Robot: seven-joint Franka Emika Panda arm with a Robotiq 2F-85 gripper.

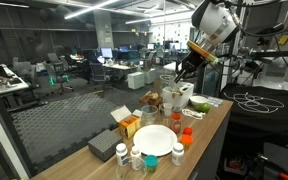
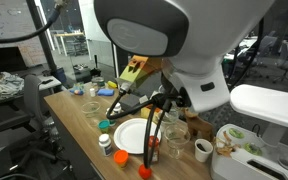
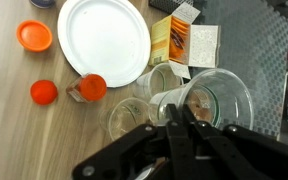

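Observation:
My gripper is shut on a clear glass, whose round rim faces right in the wrist view. It is held well above the table, and its see-through wall makes the exact grip hard to see. In exterior view 1 the gripper is small, high over the back right end of the table. The arm's large white and black wrist blocks much of exterior view 2, and the fingertips are hard to make out there.
Below lie a white plate, an open orange box, an orange-lidded jar, an orange cup, a red lid and clear glasses. A white mug stands near a white bin.

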